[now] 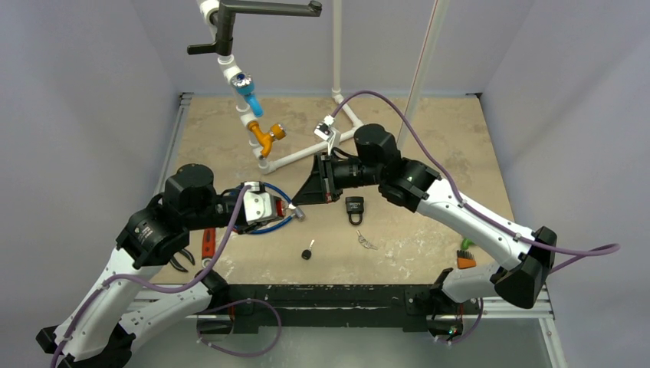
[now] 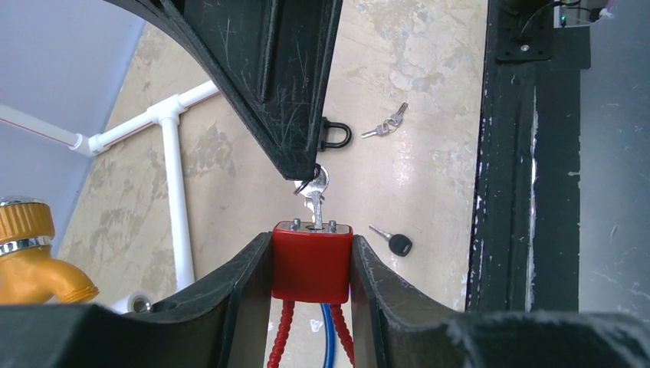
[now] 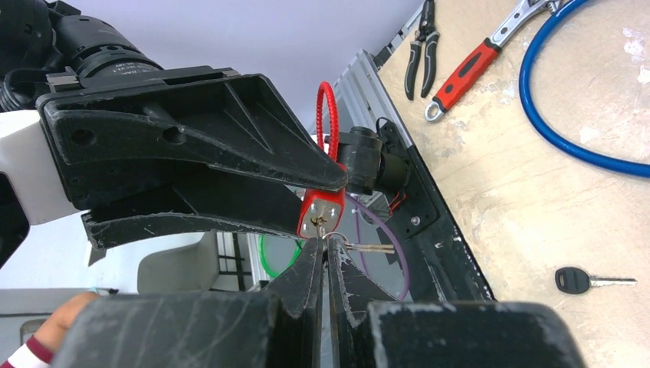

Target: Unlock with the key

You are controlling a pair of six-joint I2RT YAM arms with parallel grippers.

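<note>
A red padlock is clamped between the fingers of my left gripper, its keyhole face turned toward the right gripper and its red shackle at the far side. My right gripper is shut on a thin silver key, which points at the lock. In the left wrist view the key's tip meets the lock's metal face. The right wrist view shows the right fingertips just in front of the keyhole; how deep the key sits cannot be told. A second key hangs from the same ring.
On the board below lie a black padlock, a bunch of silver keys and a black-headed key. Pliers, a red-handled wrench and a blue hose lie to the left. White pipes with an orange valve stand behind.
</note>
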